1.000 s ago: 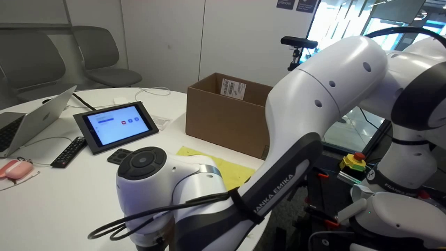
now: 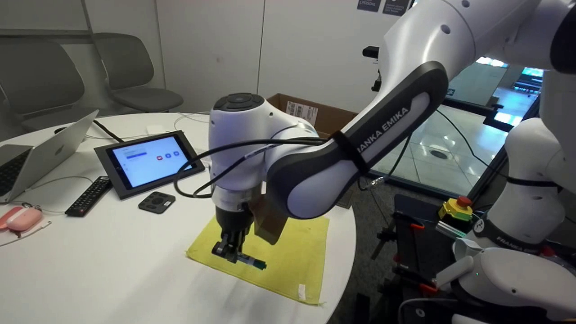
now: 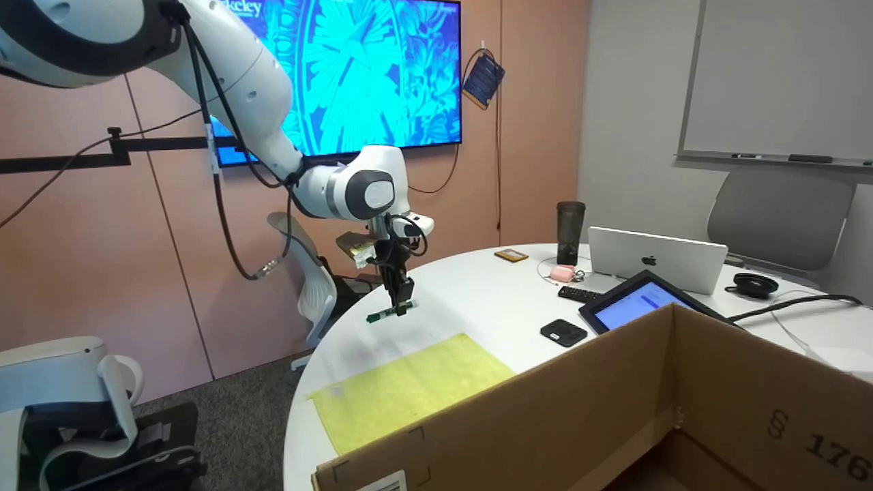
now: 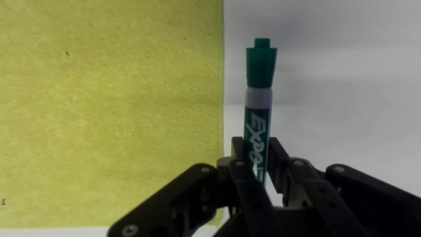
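Note:
A green Expo marker (image 4: 257,122) with a green cap is pinched between the fingers of my gripper, which is shut on its barrel. In exterior view 1 the marker (image 2: 254,262) sticks out sideways from the gripper (image 2: 232,258). Exterior view 2 has the marker (image 3: 390,312) held roughly level, with a gap showing between it and the white table. The yellow cloth (image 4: 118,114) lies flat on the table; from the wrist, its edge runs just left of the marker, with bare white tabletop (image 4: 347,110) beneath and to the right.
Behind the cloth stands an open cardboard box (image 3: 565,409). A tablet (image 2: 151,162), a black remote (image 2: 89,196), a small black control pad (image 2: 157,202), a laptop (image 2: 51,156) and a pink case (image 2: 24,219) occupy the table's other side. Its front left is clear.
My arm has moved back from the table's front toward the cloth and box. The gripper and marker, out of sight in exterior view 1 before, now show there.

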